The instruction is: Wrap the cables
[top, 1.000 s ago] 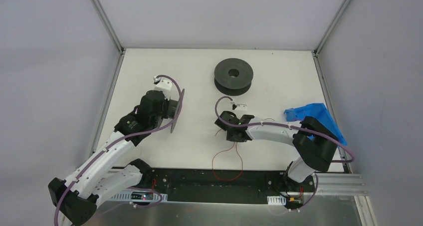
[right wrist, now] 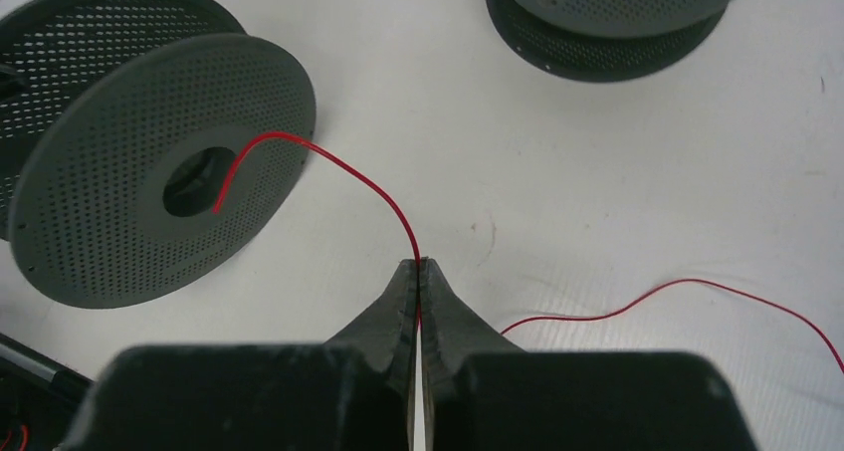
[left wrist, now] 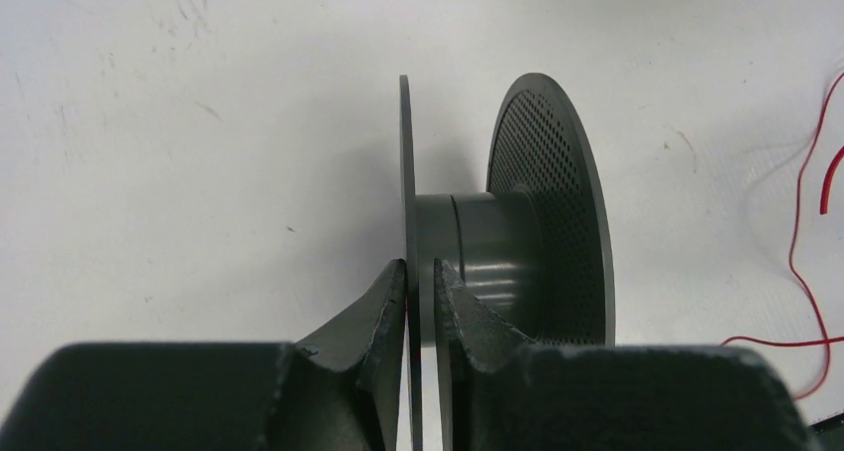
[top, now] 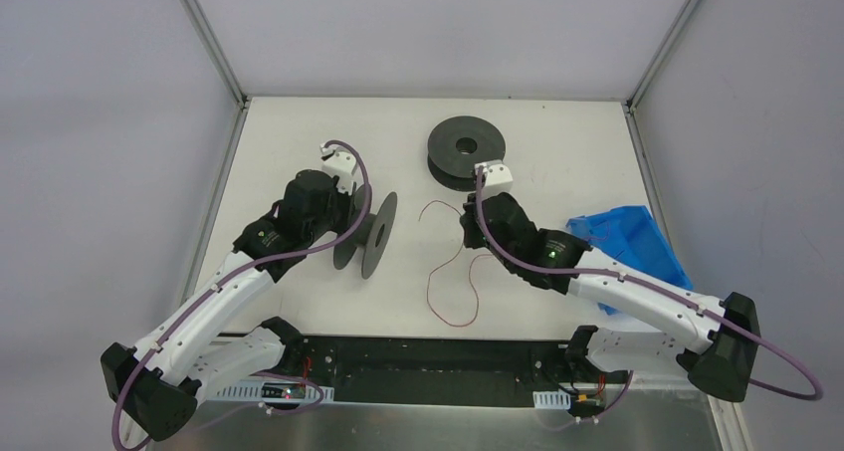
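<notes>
A dark grey spool (top: 379,235) stands on its edge left of centre, its hub lying sideways. My left gripper is part open around that spool's near flange (left wrist: 408,162). The flange runs close along the left finger, and a gap shows between it and the right finger. Right of the spool, my right gripper is shut on a thin red cable (right wrist: 343,165). The cable's free end curves up and left from the fingertips, clear of the spool. More of the cable loops loosely over the table below the right gripper.
A second dark spool (top: 466,150) lies flat at the back, close behind the right gripper. To the right, a blue tray (top: 637,240) sits partly under the right arm. The white table (top: 299,132) is bare at the back left.
My left gripper and the standing spool have shifted right, and the spool has turned so its side face shows. My right gripper has moved back and slightly right, with the cable.
</notes>
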